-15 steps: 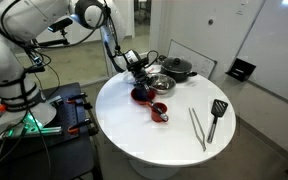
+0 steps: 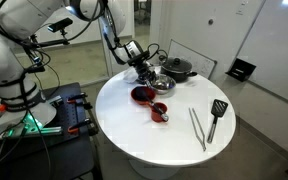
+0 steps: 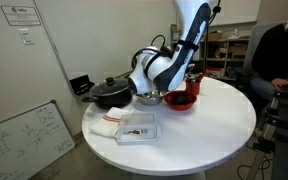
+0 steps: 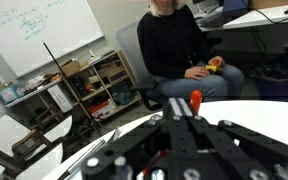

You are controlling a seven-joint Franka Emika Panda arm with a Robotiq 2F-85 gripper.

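Note:
My gripper (image 2: 146, 80) is low over the far left side of the round white table, close to a red bowl (image 2: 142, 93) with something dark in it. It appears shut, with nothing visible between its fingers, though the tips are small and partly hidden. In the wrist view the dark gripper body (image 4: 199, 145) fills the bottom edge, and a red upright object (image 4: 196, 101) rises beyond it. A red cup (image 2: 159, 111) stands beside the bowl. Behind them sit a silver bowl (image 2: 164, 84) and a black lidded pot (image 2: 176, 68).
A black spatula (image 2: 218, 116) and thin tongs (image 2: 197, 129) lie on the right of the table. A clear container (image 3: 137, 128) and a white cloth (image 3: 108, 124) rest near the pot. The front of the table is clear. A seated person (image 4: 199, 50) is beyond the table.
The arm has shifted slightly near the red bowl, its lower part now a little higher. The bowls, cup, pot and utensils look unmoved.

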